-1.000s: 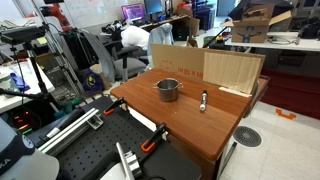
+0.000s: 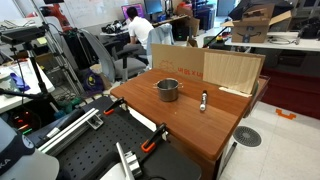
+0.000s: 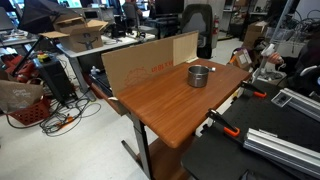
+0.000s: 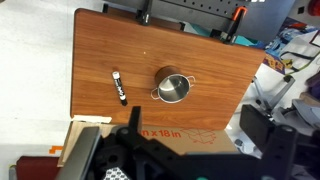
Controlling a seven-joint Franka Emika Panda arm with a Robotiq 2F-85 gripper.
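A metal pot (image 2: 168, 90) with two side handles stands upright on the brown wooden table (image 2: 205, 140). To its right lies a dark marker (image 2: 203, 102) with a pale band. From above, the wrist view shows the open pot (image 4: 172, 84), its inside looking empty, and the marker (image 4: 119, 88) well apart from it. My gripper is open, its dark fingers spread wide at the lower part of that view, with nothing between them. It hangs above the table, clear of both objects. The exterior views do not show its fingers.
Cardboard panels (image 3: 150, 70) stand along one table edge, behind the pot. A black surface with metal rails (image 2: 75, 130) and orange-handled clamps (image 2: 155, 138) borders the opposite edge. Bare tabletop surrounds the pot and marker. A seated person (image 2: 137, 30) is in the background.
The pot, marker and panels stay put. Only the seated person in the background has shifted, with the head now raised into sight.
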